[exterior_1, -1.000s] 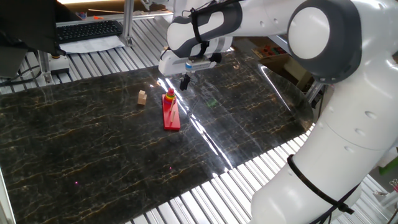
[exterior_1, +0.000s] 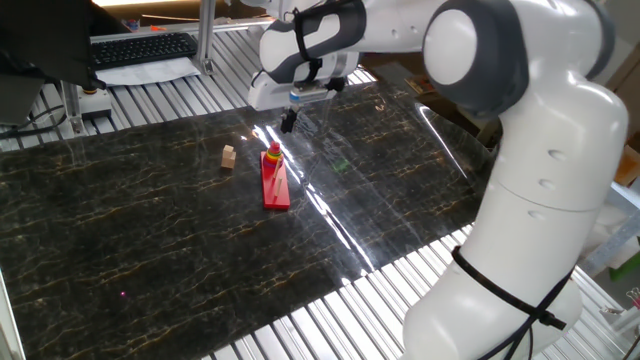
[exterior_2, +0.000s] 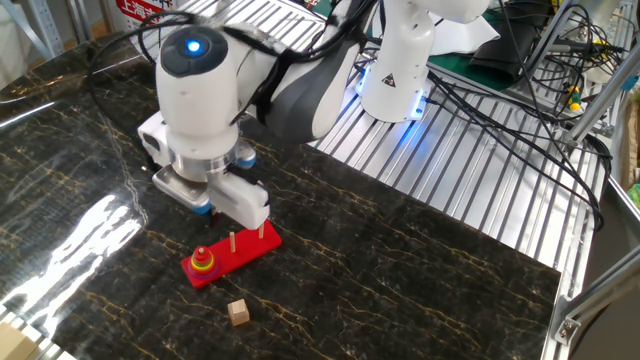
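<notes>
A red board (exterior_1: 275, 188) lies on the dark marbled table, with a small stack of coloured rings (exterior_1: 272, 154) at one end. In exterior view 2 the ring stack (exterior_2: 203, 262) tapers to a red top, and bare wooden pegs (exterior_2: 233, 242) rise from the rest of the board. Beside the board sits a pale wooden block (exterior_1: 228, 157). My gripper (exterior_1: 289, 122) hangs above the table near the ring-stack end, its dark fingers small and close together. Whether they are apart cannot be made out; nothing shows held below them. In exterior view 2 the hand mostly hides the fingers.
Slatted metal framing (exterior_1: 330, 325) borders the marbled table. A keyboard (exterior_1: 144, 49) and papers lie beyond the far edge. The table left of the wooden block is clear. Cables (exterior_2: 520, 150) trail over the slats near my own white robot base (exterior_2: 396, 85).
In exterior view 1 my arm and gripper have shifted left and slightly up the picture. The board, rings and wooden block have stayed in place.
</notes>
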